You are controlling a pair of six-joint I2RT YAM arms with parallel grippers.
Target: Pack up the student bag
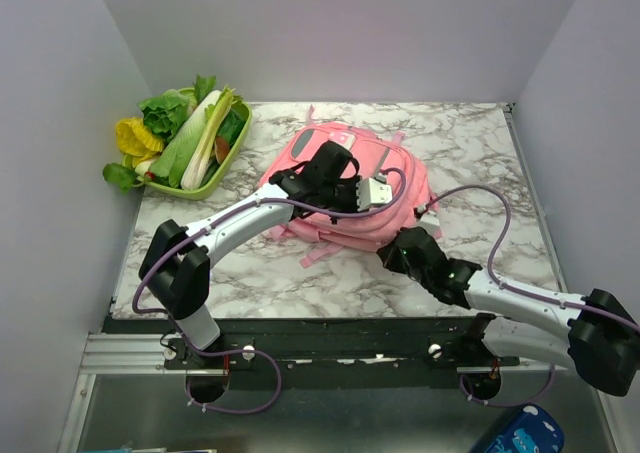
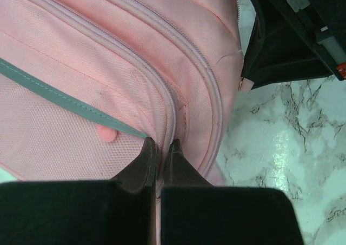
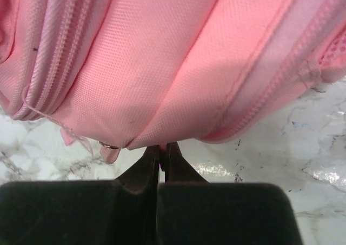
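The pink backpack (image 1: pixel 345 158) lies on the marble-patterned table, its lower part covered by my arms. In the left wrist view, my left gripper is shut on the backpack's piped seam (image 2: pixel 168 115), which runs in between its fingertips beside a mesh pocket (image 2: pixel 59 139). At the bag's bottom edge, my right gripper is shut, its tips against the pink fabric. A hint of pink shows between those tips; whether anything thin is held, I cannot tell. A small metal ring with a pink tab (image 3: pixel 110 152) hangs just left of them.
A green basket (image 1: pixel 236 151) of vegetables stands at the back left. Bare marble tabletop (image 1: pixel 480 153) lies to the bag's right and in front of it. Below the table's front edge, a blue item (image 1: pixel 525 431) shows at the bottom right.
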